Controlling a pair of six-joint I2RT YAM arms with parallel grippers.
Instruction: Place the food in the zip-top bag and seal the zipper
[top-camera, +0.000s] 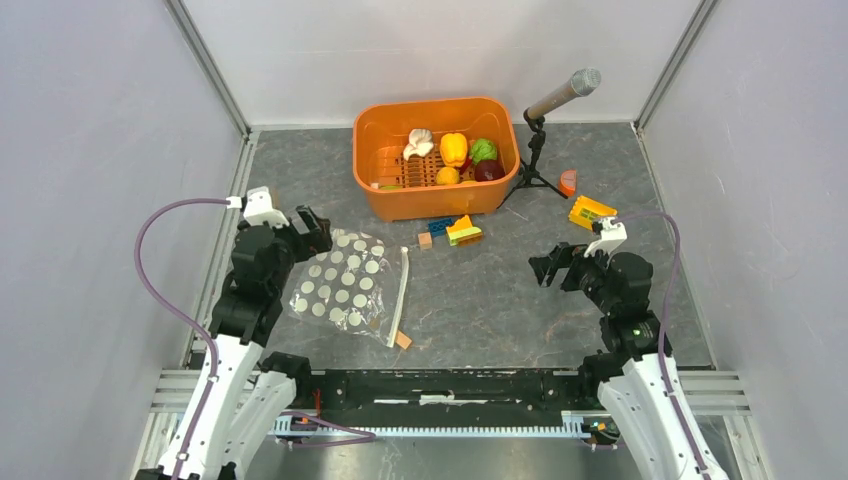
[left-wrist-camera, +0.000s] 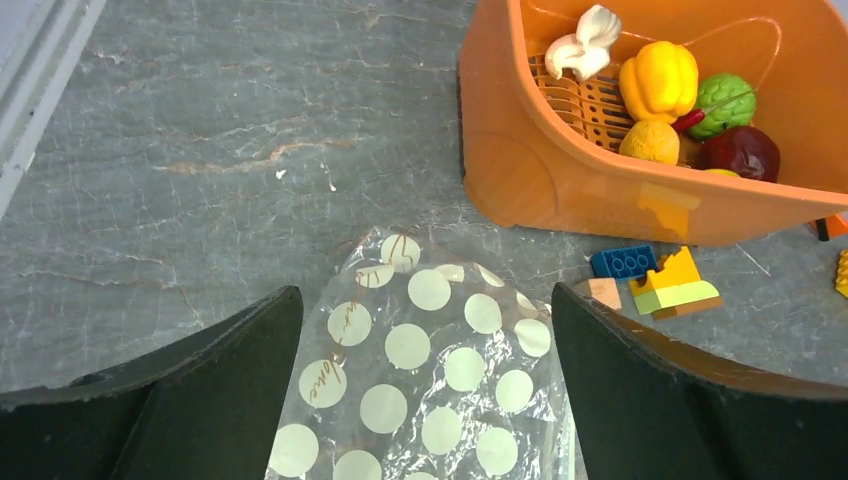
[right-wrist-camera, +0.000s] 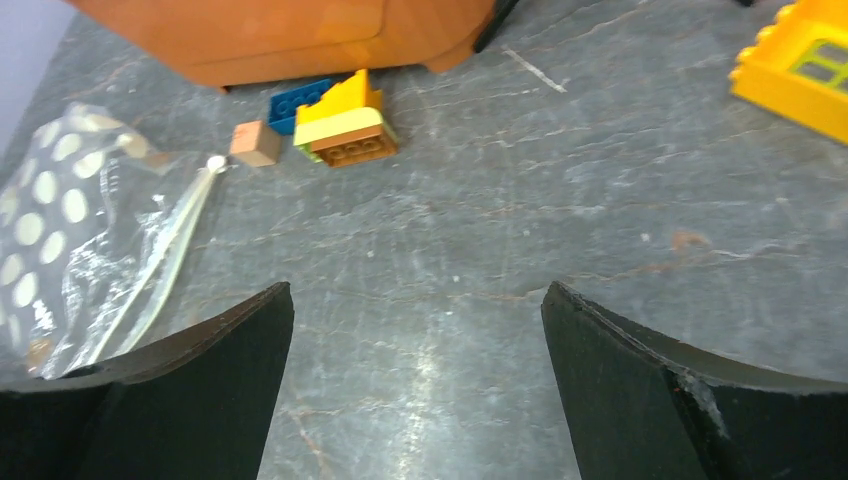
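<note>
A clear zip top bag (top-camera: 345, 282) with white dots lies flat on the table, its zipper strip (right-wrist-camera: 165, 255) on the right side. The orange basket (top-camera: 400, 205) at the back holds food: a garlic (left-wrist-camera: 585, 42), yellow pepper (left-wrist-camera: 660, 80), green vegetable (left-wrist-camera: 725, 105), yellow fruit (left-wrist-camera: 650, 142) and dark red piece (left-wrist-camera: 740, 155). My left gripper (top-camera: 312, 228) hangs over the bag's back part, open and empty. My right gripper (top-camera: 547, 268) stands open and empty over the bare table to the right of the bag.
Toy bricks (top-camera: 462, 232) and a wooden block (top-camera: 425, 241) lie before the basket. A microphone on a stand (top-camera: 560, 95) stands right of it, near a yellow toy piece (top-camera: 590, 210). The centre right of the table is clear.
</note>
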